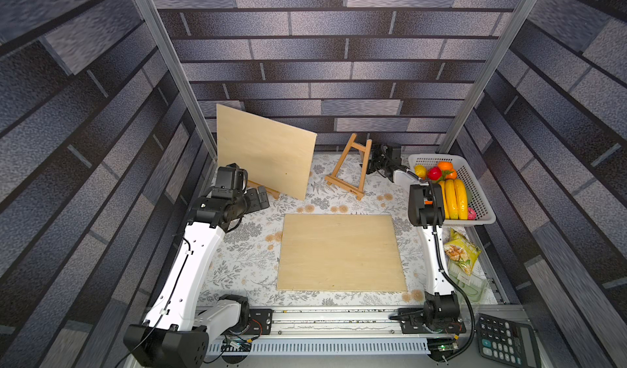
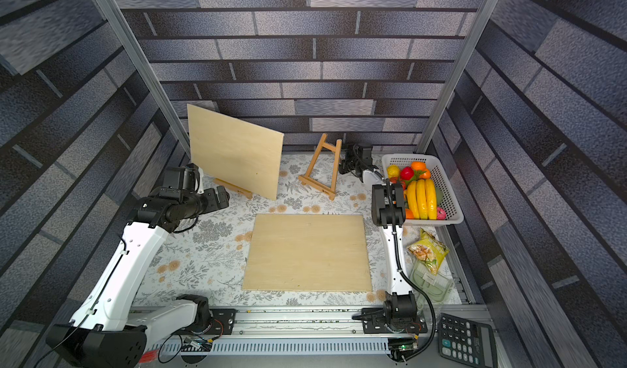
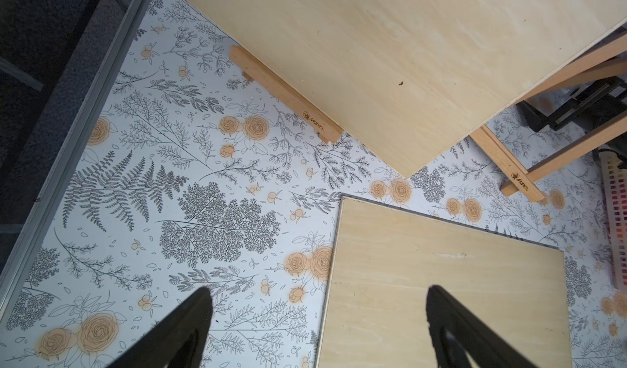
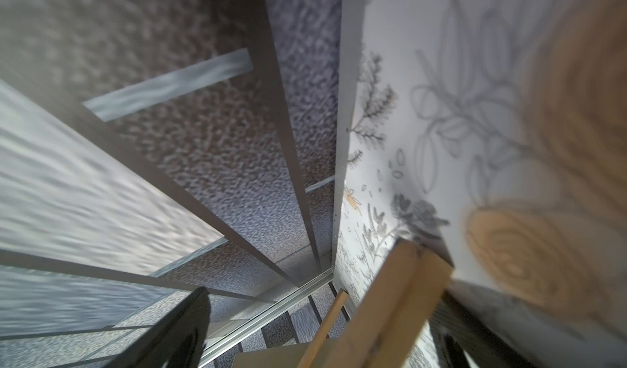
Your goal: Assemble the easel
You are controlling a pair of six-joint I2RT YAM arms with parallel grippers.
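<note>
The bare wooden easel (image 1: 335, 174) stands open at the back, right of centre. A light board (image 1: 264, 149) leans upright on a second easel, whose ledge (image 3: 287, 96) shows beneath it. Another flat board (image 1: 341, 251) lies on the table in front. My right gripper (image 1: 373, 161) is open at the bare easel's right side. In the right wrist view a wooden easel bar (image 4: 392, 306) enters the space between its open fingers; contact cannot be told. Left of the flat board and above the table, my left gripper is open and empty.
A grey basket (image 1: 485, 206) of fruit stands at the right, close beside the right arm. A yellow packet (image 1: 462, 251) and a clear green box (image 1: 467, 284) lie in front of it. The cloth (image 3: 222, 224) left of the flat board is bare.
</note>
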